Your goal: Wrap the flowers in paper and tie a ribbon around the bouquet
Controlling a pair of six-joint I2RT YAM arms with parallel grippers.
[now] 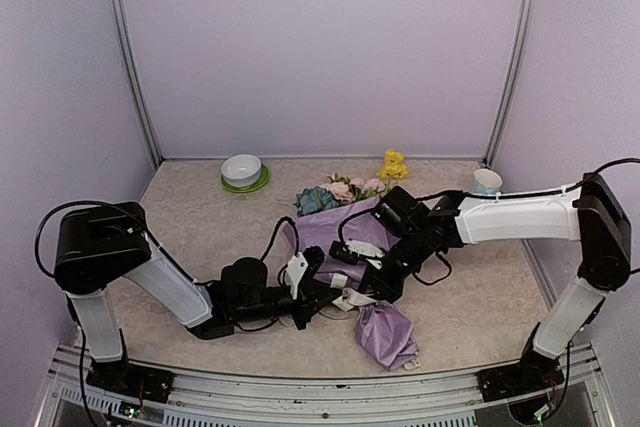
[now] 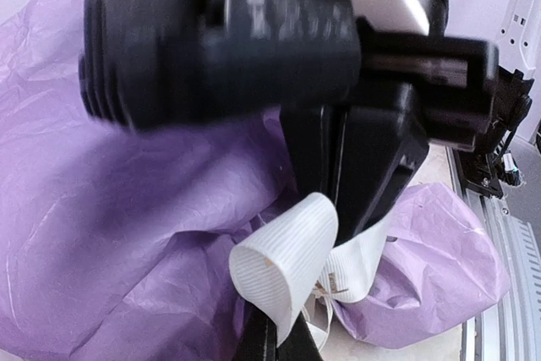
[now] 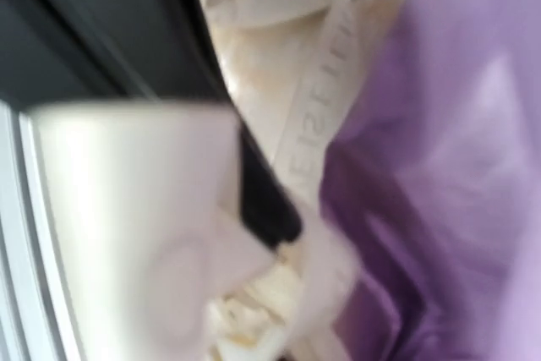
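The bouquet lies on the table, its fake flowers (image 1: pixel 345 189) at the far end and purple wrap (image 1: pixel 325 229) below them; the wrap's tail (image 1: pixel 388 337) flares out near the front edge. White ribbon (image 1: pixel 350 299) runs around the narrow waist. Left of the waist, my left gripper is shut on one end, which curls up as a loop above its fingertips. My right gripper comes down from above right, its fingers together on another stretch of ribbon. In the right wrist view, lettered ribbon (image 3: pixel 317 116) and pale ribbon (image 3: pixel 127 209) surround a dark finger (image 3: pixel 269 200); blur hides the exact grip.
A white bowl on a green plate (image 1: pixel 258 182) stands at the back left, and a light cup (image 1: pixel 486 182) at the back right. Both grippers are very close together over the waist. The table is clear on either side of the wrap.
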